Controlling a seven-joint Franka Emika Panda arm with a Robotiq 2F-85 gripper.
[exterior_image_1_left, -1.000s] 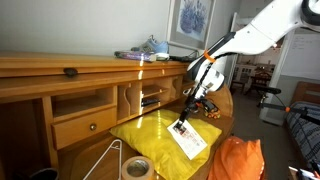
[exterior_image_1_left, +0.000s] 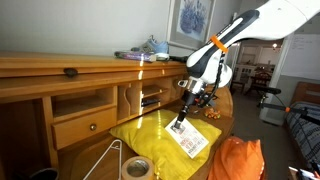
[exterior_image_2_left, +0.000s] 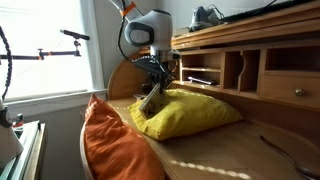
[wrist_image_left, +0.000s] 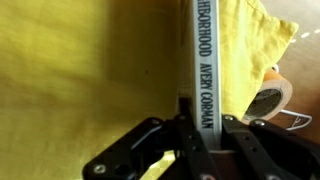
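Note:
My gripper (exterior_image_1_left: 186, 115) is shut on a book (exterior_image_1_left: 187, 138), with its white cover facing exterior view 1. The book leans at a slant over a yellow pillow or cloth (exterior_image_1_left: 150, 130); whether its lower edge touches the cloth I cannot tell. In exterior view 2 the book (exterior_image_2_left: 152, 101) shows as a darker narrow shape below the gripper (exterior_image_2_left: 162, 84). The wrist view shows the book's pale spine (wrist_image_left: 206, 60), lettered "Avery Corman", running between the fingers of the gripper, with yellow cloth beneath.
A tape roll (exterior_image_1_left: 138, 168) and a thin bent wire (exterior_image_1_left: 105, 155) lie on the desk near the yellow cloth. Orange cloth (exterior_image_1_left: 236, 160) lies at the front right. Wooden drawers and cubbyholes (exterior_image_1_left: 85, 116) line the back. Bare desk shows left of the cloth.
The upper arm and the arm's body have shifted slightly toward exterior view 1. The book stays in the gripper, at nearly the same place and slant.

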